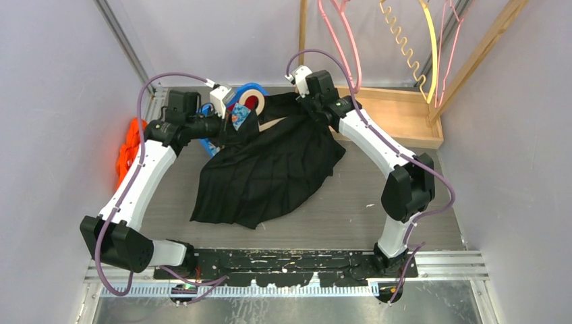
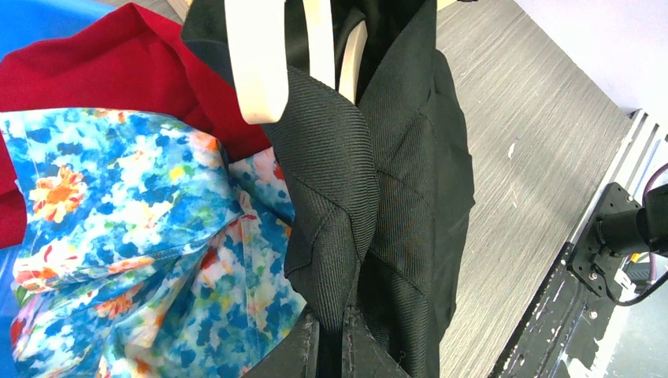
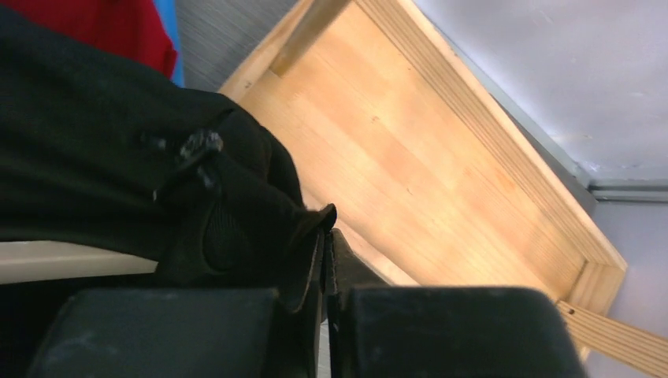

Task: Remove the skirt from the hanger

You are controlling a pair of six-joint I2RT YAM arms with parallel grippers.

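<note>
A black skirt (image 1: 266, 179) is spread over the floor's middle, with a cream hanger (image 2: 256, 63) showing among its folds in the top and left wrist views. My left gripper is shut on a bunched fold of the skirt, beside the hanger. My right gripper is at the skirt's upper right part, its fingertips close together at the cloth; part of the cream hanger shows left of it in the right wrist view. Whether cloth lies between those fingertips is hard to tell.
Red and floral clothes (image 2: 118, 189) lie in a blue container behind the skirt. A wooden tray (image 1: 391, 111) with hanging pink and yellow hangers is at back right. An orange item (image 1: 128, 152) lies at left. Bare floor shows at front right.
</note>
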